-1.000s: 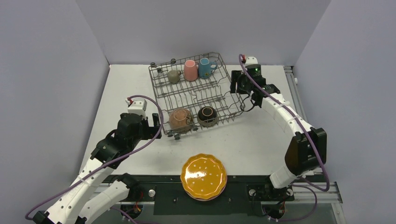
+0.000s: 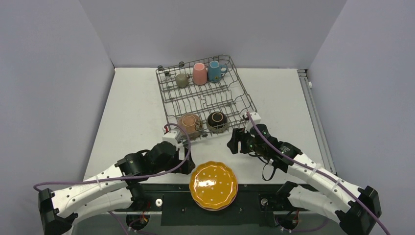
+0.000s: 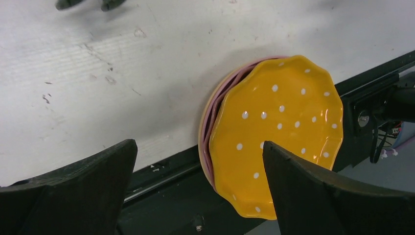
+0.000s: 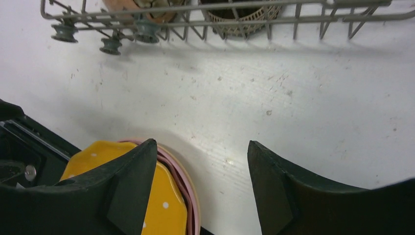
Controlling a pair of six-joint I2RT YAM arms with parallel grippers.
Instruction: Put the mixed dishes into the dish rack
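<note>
A yellow scalloped plate (image 2: pixel 214 185) with white dots lies on top of pinkish plates at the table's front edge, the stack overhanging it. The wire dish rack (image 2: pixel 198 103) holds three upside-down mugs at the back: grey-green (image 2: pixel 182 80), pink (image 2: pixel 199 74) and blue (image 2: pixel 215 71). Two upside-down bowls, brown (image 2: pixel 190 125) and black (image 2: pixel 217 121), sit in its front part. Just left of the plates is my left gripper (image 2: pixel 189 159), open and empty; in its wrist view the stack's edge shows between and behind the fingers. My right gripper (image 2: pixel 235 142) hangs open and empty in front of the rack's right corner.
The rack's front wire edge (image 4: pixel 235 21) runs close to the right gripper. Its middle rows are empty. Bare white table (image 2: pixel 132 98) lies left and right of the rack, with walls on both sides.
Both arms have moved toward the front: the left gripper rightward and down to the plates, the right gripper from beside the rack to in front of its corner. Dishes and rack have stayed put.
</note>
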